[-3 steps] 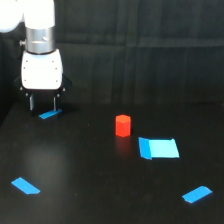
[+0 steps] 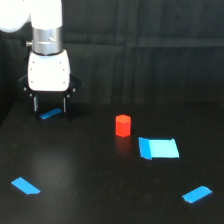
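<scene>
Upright on the dark table, right of the middle, stands a red block (image 2: 123, 126). A pale blue square (image 2: 163, 148) lies flat to its lower right, with a darker blue strip (image 2: 145, 148) along its left edge. My gripper (image 2: 51, 105) is at the upper left, pointing down, well to the left of the block. Its two fingers are spread apart, and I see nothing held between them. Whether the fingertips touch the table cannot be told.
Blue tape marks lie at the lower left (image 2: 25, 186), the lower right (image 2: 196, 194) and close to the gripper (image 2: 51, 114). A dark curtain (image 2: 150, 50) hangs behind. The middle and front of the table are clear.
My gripper has shifted a little to the right and looks slightly larger, its fingers a bit farther apart in view. The red block and the pale blue square have not moved.
</scene>
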